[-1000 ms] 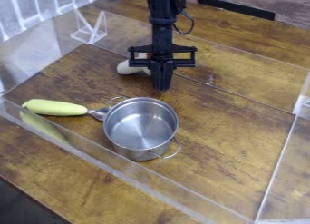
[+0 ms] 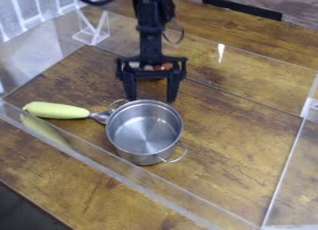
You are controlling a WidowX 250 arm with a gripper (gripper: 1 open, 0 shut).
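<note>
My black gripper point(image 2: 152, 87) is open, pointing down just behind the steel pot point(image 2: 143, 131), its two fingers spread apart. Something small and orange-brown, partly hidden by the gripper, lies behind it; I cannot tell what it is. The pot has two wire handles and looks empty. A yellow corn-like object point(image 2: 58, 110) lies left of the pot, beside a short metal piece.
The wooden table point(image 2: 236, 141) is bounded by clear plastic walls, with one running across the front left and others at the right. Bare wood is free to the right of the pot and at the front left.
The gripper has moved down and slightly left, toward the pot, and its fingers now appear spread wider. The pot and yellow object are unmoved.
</note>
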